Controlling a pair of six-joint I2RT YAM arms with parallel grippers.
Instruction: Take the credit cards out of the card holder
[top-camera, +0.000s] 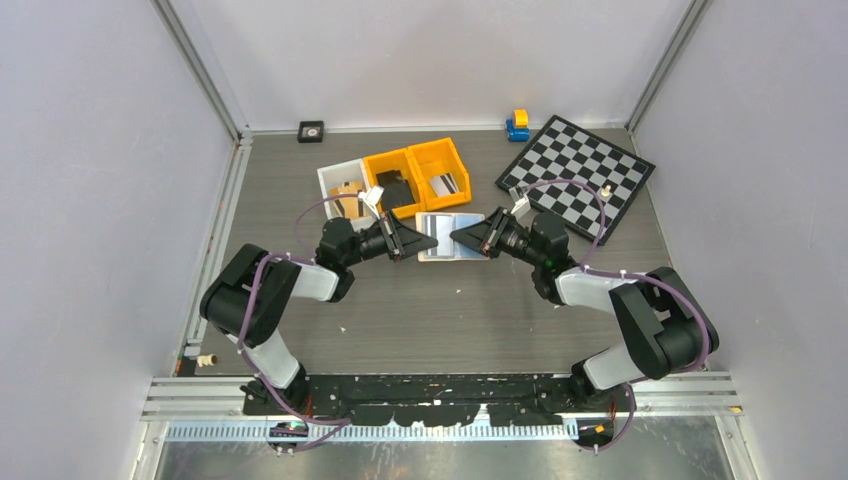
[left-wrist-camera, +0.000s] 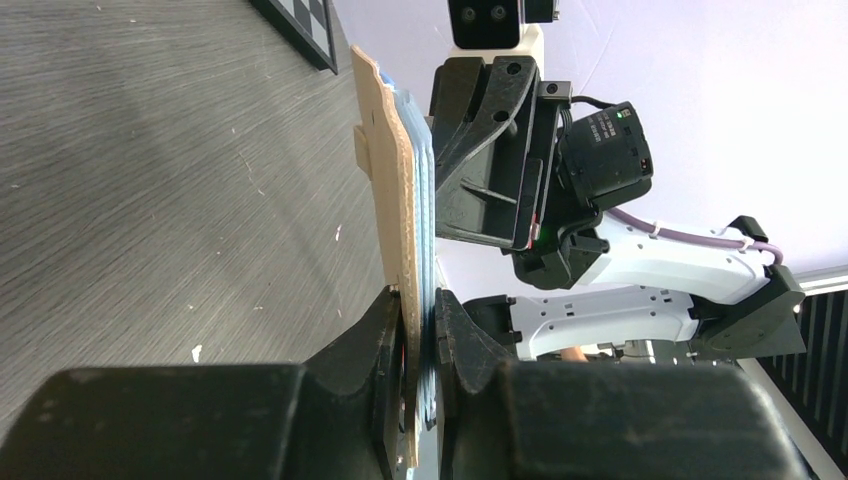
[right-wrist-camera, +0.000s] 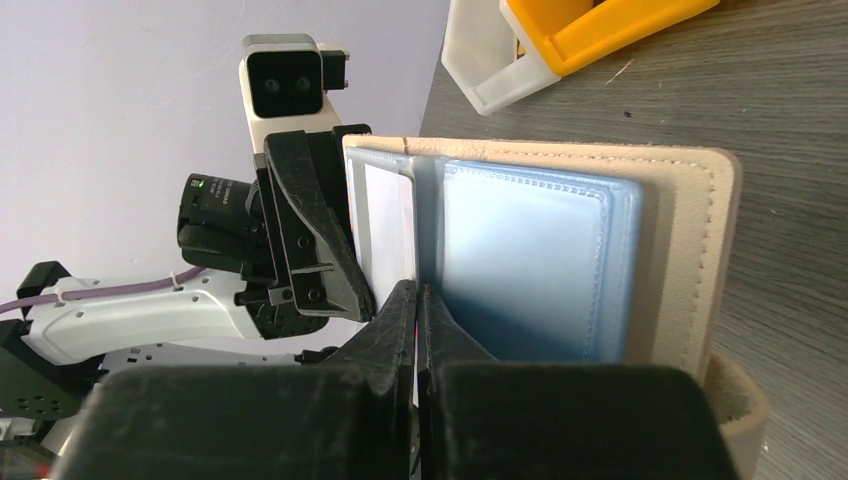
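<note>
A beige card holder (left-wrist-camera: 388, 170) with clear bluish sleeves (left-wrist-camera: 422, 190) is held roughly level off the table, sleeves facing up, edge-on in the left wrist view. My left gripper is shut on its edge. From the right wrist view, a white card (right-wrist-camera: 388, 215) sits in the left sleeve, its edge along the middle fold, and the right blue pocket (right-wrist-camera: 530, 260) faces me. My right gripper is shut, its tips against the fold at the white card's edge. Whether that thin edge is between the tips I cannot tell. Both grippers partly cover the holder in the top view.
Behind the holder stand a white bin (top-camera: 325, 180) and two orange bins (top-camera: 425, 150) containing cards and a dark item. A chessboard (top-camera: 585, 175) lies at the back right. The table's front middle (top-camera: 450, 330) is clear.
</note>
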